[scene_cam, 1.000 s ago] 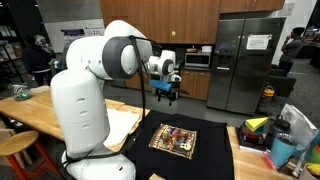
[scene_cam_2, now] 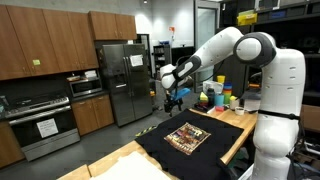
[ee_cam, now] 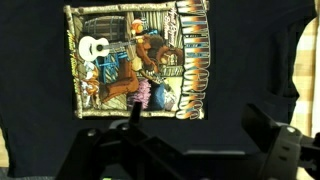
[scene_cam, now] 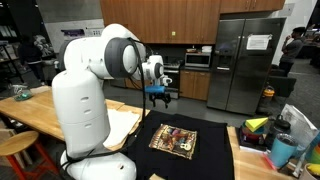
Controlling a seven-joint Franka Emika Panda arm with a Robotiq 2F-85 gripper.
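A black T-shirt (scene_cam: 207, 135) lies spread flat on the table, its colourful print with a guitar and lettering facing up. Seen from above in the wrist view, the print (ee_cam: 140, 60) fills the upper middle, with dark cloth around it. My gripper is open over the shirt, its two fingers wide apart and nothing between them. In the first exterior view the gripper (scene_cam: 158, 96) hangs well above the table, towards the shirt's far left side. The second exterior view also has the gripper (scene_cam_2: 173, 103) clear of the shirt (scene_cam_2: 205, 128).
Bare wooden tabletop (scene_cam: 250, 165) shows right of the shirt. Several containers, among them a blue-grey tub (scene_cam: 300, 122) and a green-topped bottle (scene_cam: 284, 145), crowd the table's right end. A red stool (scene_cam: 15, 145) stands at the left.
My gripper has shifted slightly left in the first exterior view, staying high above the table. The shirt looks unmoved.
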